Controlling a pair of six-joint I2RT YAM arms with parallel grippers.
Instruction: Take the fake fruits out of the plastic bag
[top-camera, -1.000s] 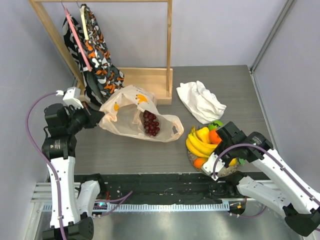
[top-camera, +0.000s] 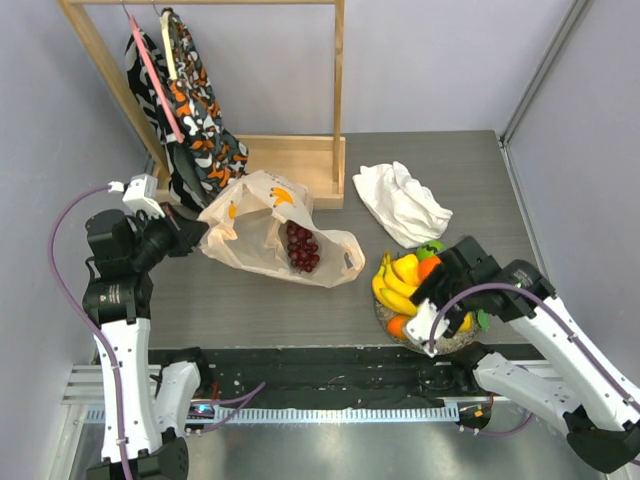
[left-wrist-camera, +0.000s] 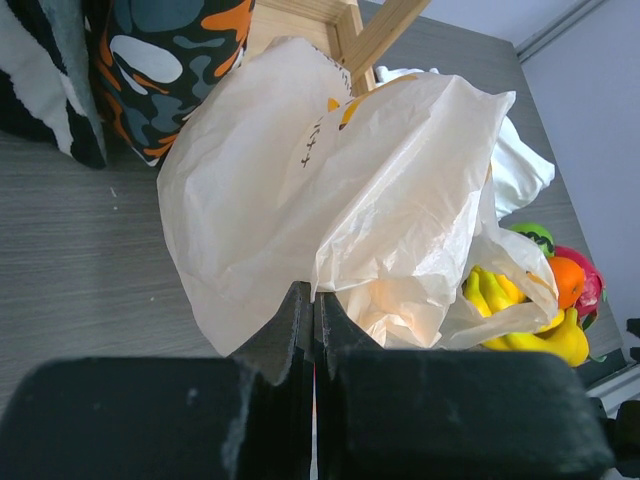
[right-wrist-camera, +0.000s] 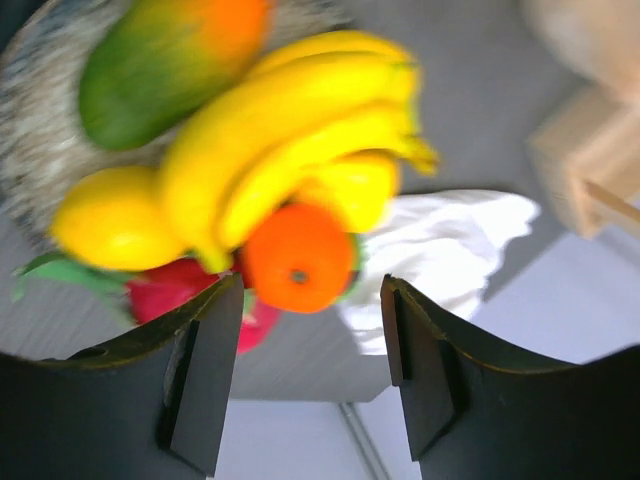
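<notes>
The plastic bag (top-camera: 250, 240) lies open toward the centre, with a bunch of dark grapes (top-camera: 302, 247) inside. My left gripper is shut on the bag's left edge. My right gripper is open over the fruit pile, nothing between its fingers. Below it are bananas (right-wrist-camera: 270, 120), an orange (right-wrist-camera: 298, 255), a lemon (right-wrist-camera: 115, 220), a mango (right-wrist-camera: 160, 75) and a red fruit (right-wrist-camera: 170, 295), on a speckled mat or plate (right-wrist-camera: 55, 110).
A white cloth (top-camera: 400, 200) lies at the back right. A wooden rack (top-camera: 338, 90) with hanging patterned fabrics (top-camera: 200, 120) stands at the back left. Table space is clear in the front middle.
My right gripper has shifted over the fruit pile, slightly toward the back compared with about a second ago. The left arm and bag look nearly unchanged.
</notes>
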